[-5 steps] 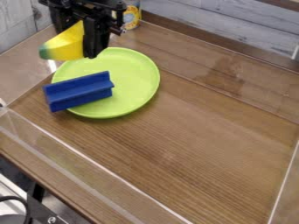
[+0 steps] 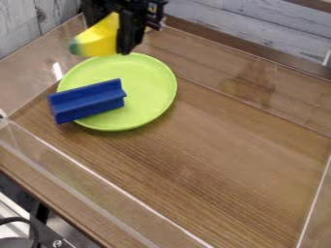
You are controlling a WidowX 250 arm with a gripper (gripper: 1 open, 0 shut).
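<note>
My black gripper is at the upper left, shut on a yellow object with a greenish end, held above the back of a green plate. A blue block lies on the plate's front left part.
The wooden surface is clear to the right and front. Low rims or walls border it at the back and sides. A black cable shows at the lower left.
My gripper has risen in the view and moved slightly right, toward the back, carrying the yellow object. The plate and blue block look unmoved.
</note>
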